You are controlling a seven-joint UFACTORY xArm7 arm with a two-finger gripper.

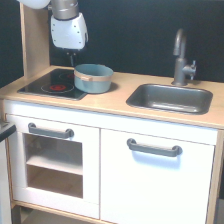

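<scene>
A blue-grey pot (pixel 95 84) with a brownish rim sits at the right edge of the black stovetop (pixel 42 85), partly over the wooden counter. Above and to its left hangs my gripper (pixel 72 60), pointing down from its white hand (pixel 70 33). The dark fingers are small against the dark wall, so whether they are open or shut does not show. Nothing visible hangs from them.
A steel sink (pixel 170 98) with a grey faucet (pixel 180 60) takes up the right of the counter (pixel 122 88). Bare wood lies between pot and sink. Below are a windowed cabinet door (pixel 85 150) and a white door (pixel 150 185). A wooden post (pixel 37 35) rises at the left.
</scene>
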